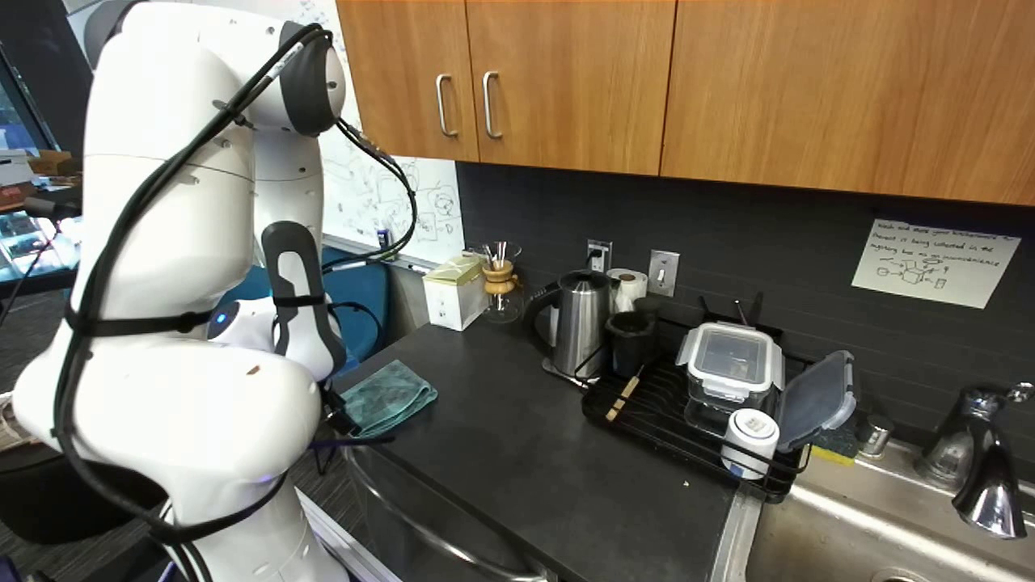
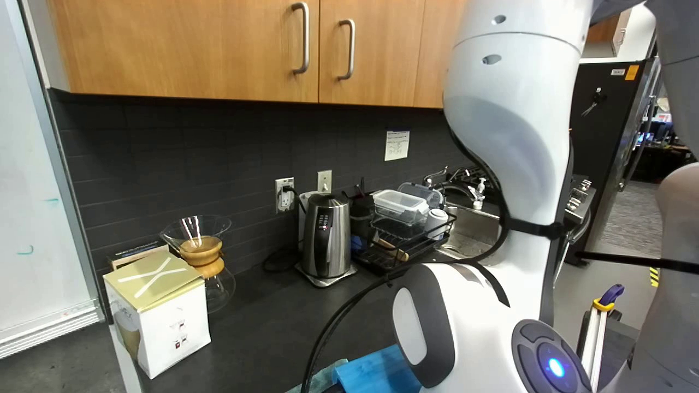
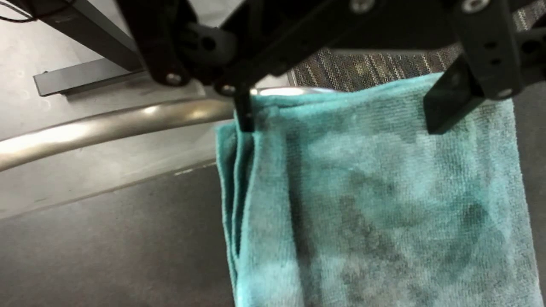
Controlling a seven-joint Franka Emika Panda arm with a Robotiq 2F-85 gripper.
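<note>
A teal cloth [image 3: 368, 204], folded in layers, lies at the counter's front left corner; from the first exterior view the same cloth [image 1: 390, 398] shows beside the arm. My gripper stands open over its front edge, its two fingers wide apart. The left fingertip [image 3: 244, 117] is at the cloth's layered corner, and the right fingertip [image 3: 444, 110] is above its other side. Whether either finger touches the fabric, I cannot tell. In the second exterior view the arm hides the gripper, and only a bit of cloth [image 2: 321, 379] shows.
Along the counter front runs a metal handle [image 3: 117, 118]. Farther back stand a white box [image 1: 456, 296], a glass coffee maker [image 1: 500, 291], a steel kettle [image 1: 580, 325] and a dish rack [image 1: 669, 427] beside the sink [image 1: 873, 529]. The middle of the counter [image 1: 524, 456] is clear.
</note>
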